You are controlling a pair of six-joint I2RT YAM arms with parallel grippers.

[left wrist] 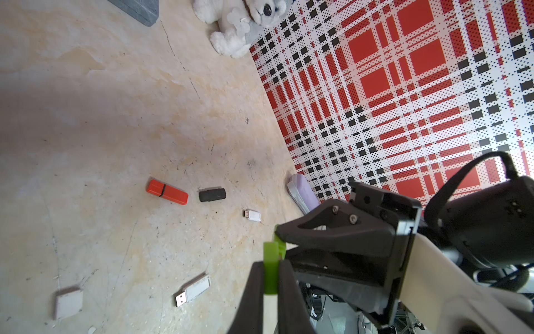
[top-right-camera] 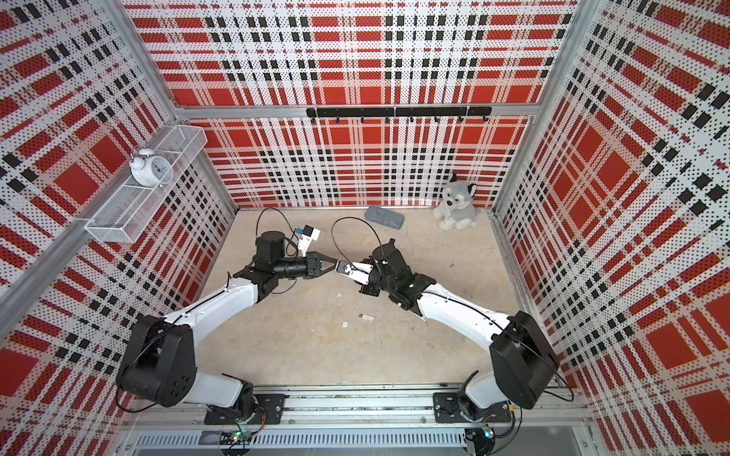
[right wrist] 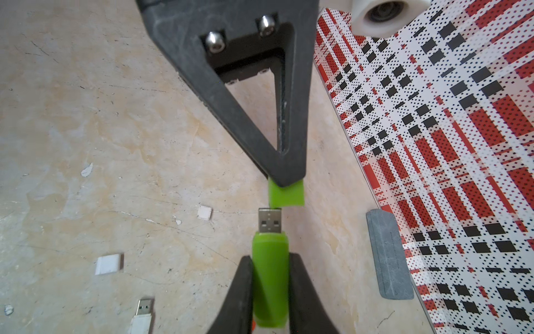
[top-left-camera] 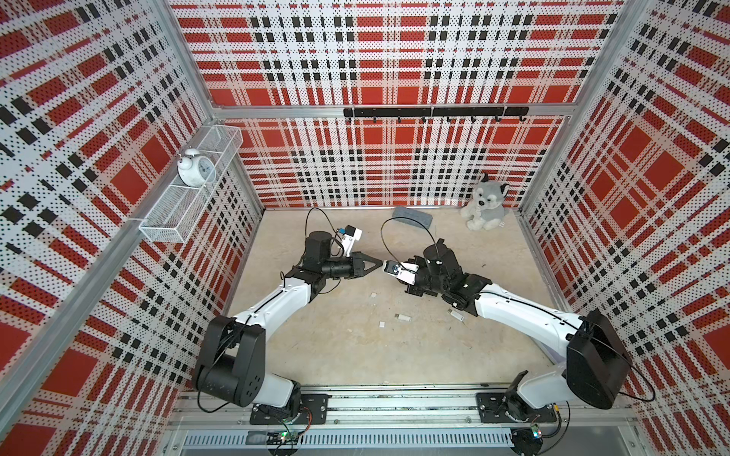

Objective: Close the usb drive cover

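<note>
A bright green USB drive body (right wrist: pixel 270 278) is held in my right gripper, which is shut on it. Its bare metal connector (right wrist: pixel 269 221) points out toward the other arm. My left gripper is shut on the matching green cover (left wrist: pixel 271 261). In the right wrist view the cover (right wrist: pixel 286 196) sits just beyond the connector tip and off to its right, apparently apart from it. Part of the drive body (left wrist: pixel 279 238) shows behind the cover in the left wrist view. Both grippers meet above the middle of the table in the top views.
Below on the table lie a red drive (left wrist: pixel 167 191), a black one (left wrist: pixel 212 194) and white drives, one (left wrist: pixel 193 290) near the middle, with loose white caps (right wrist: pixel 108 263). A grey case (top-left-camera: pixel 413 217) and a plush dog (top-left-camera: pixel 485 201) stand at the back.
</note>
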